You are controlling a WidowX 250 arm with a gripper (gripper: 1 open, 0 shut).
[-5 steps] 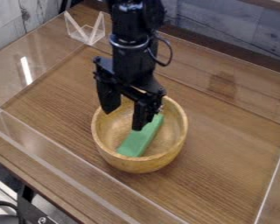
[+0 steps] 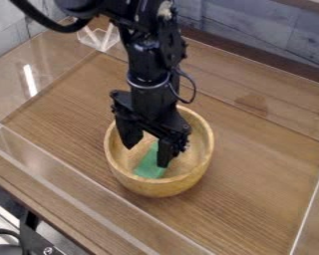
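A tan round bowl [image 2: 186,177] sits on the wooden table, with a green object [image 2: 152,164] lying inside it. My black gripper [image 2: 156,131] hangs over the bowl with its two fingers spread open, one to the left and one to the right, reaching down into the bowl. The upper part of the green object is hidden behind the gripper, and whether the fingertips touch it I cannot tell.
The wooden table [image 2: 255,199] is clear to the left and right of the bowl. A clear plastic item [image 2: 99,35] stands at the back left edge. Dark cables show at the lower left corner.
My gripper has come lower and nearer into the bowl, now covering more of the green object.
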